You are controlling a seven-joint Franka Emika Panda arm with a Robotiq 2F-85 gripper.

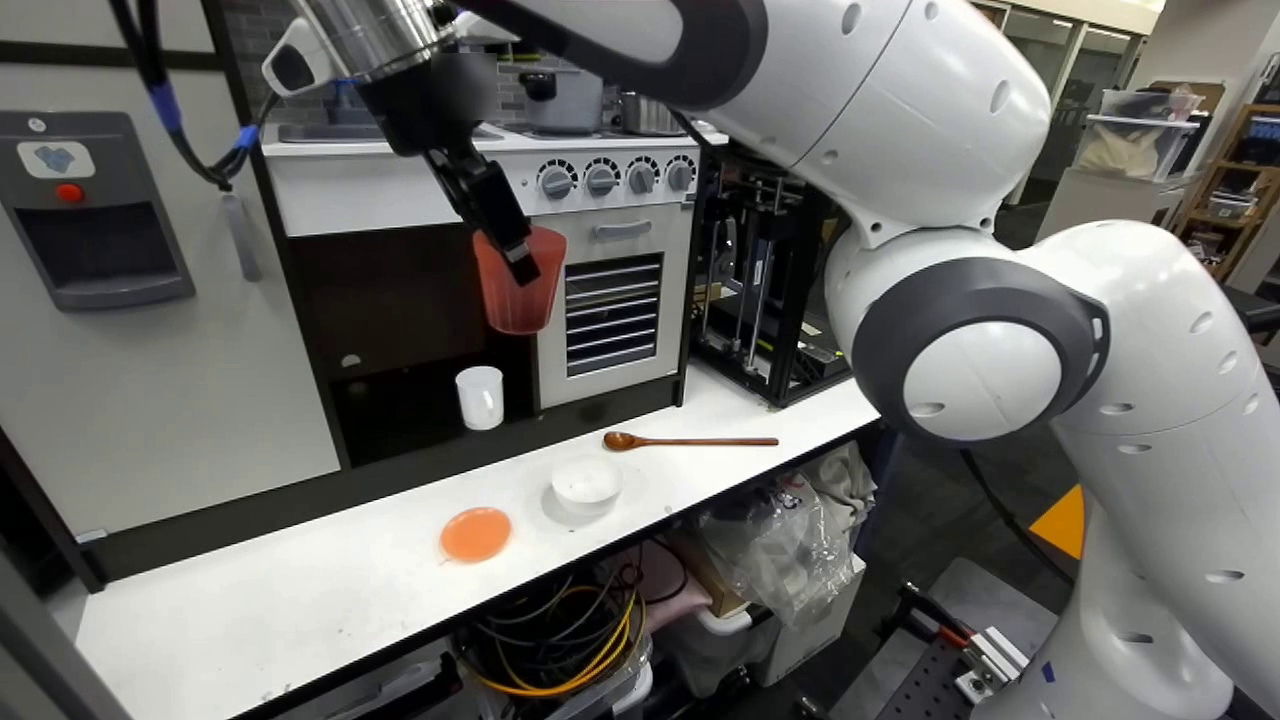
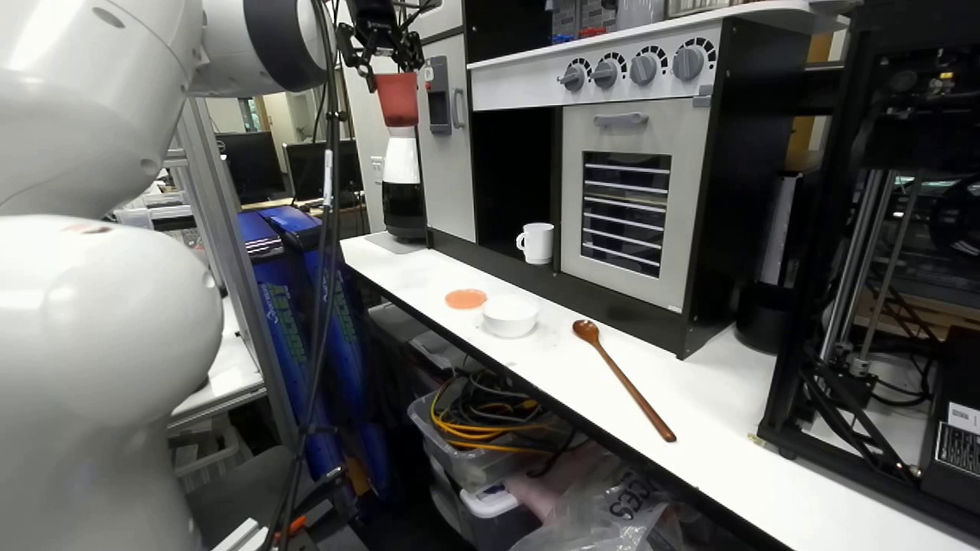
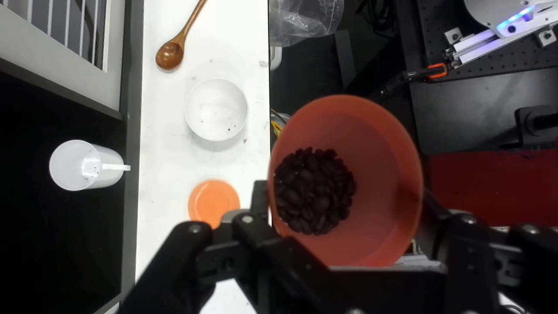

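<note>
High above the counter, my gripper (image 1: 516, 258) is shut on a translucent red cup (image 1: 528, 294). The wrist view looks into that cup, where dark beans (image 3: 314, 191) lie against one side of the bottom. In exterior view 2 the red cup (image 2: 396, 99) hangs upright below the fingers, in line with a white-and-black appliance (image 2: 401, 179) behind it. On the counter sit a white bowl (image 3: 216, 110) with a few dark specks inside and a flat orange disc (image 1: 475, 534). A white mug (image 2: 537, 242) stands in a dark open compartment.
A wooden spoon (image 2: 625, 381) lies on the white counter (image 1: 300, 600), right of the bowl. The toy oven (image 1: 614, 300) rises behind, with a black-framed machine (image 1: 768, 276) to its right. The counter's left end is clear in exterior view 1.
</note>
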